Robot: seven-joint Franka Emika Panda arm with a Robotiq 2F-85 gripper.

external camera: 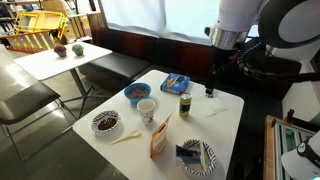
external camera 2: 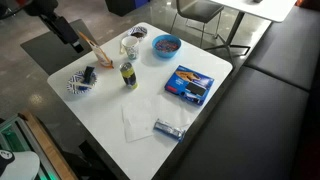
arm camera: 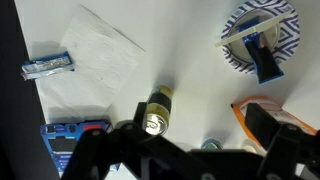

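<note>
My gripper hangs above the white table with its fingers wide apart and nothing between them. In exterior view 2 the gripper [external camera 2: 75,42] is high at the upper left, clear of the table. Ahead of the fingers in the wrist view stands a gold-and-dark can [arm camera: 160,110]. A striped bowl [arm camera: 228,52] holds a dark packet [arm camera: 263,62] and a light-coloured utensil [arm camera: 250,31]. An orange-and-white bag [arm camera: 239,108] is partly hidden by the right finger. A white napkin [arm camera: 104,60] lies flat, with a small wrapped bar [arm camera: 48,66] beside it.
A blue package [external camera 2: 188,85], a white mug [external camera 2: 130,50] and a blue bowl [external camera 2: 166,45] with multicoloured contents share the table. Another bowl [external camera: 105,123] and a light spoon [external camera: 126,136] are at its left end in exterior view 1. Black bench seating [external camera 2: 245,105] borders the table.
</note>
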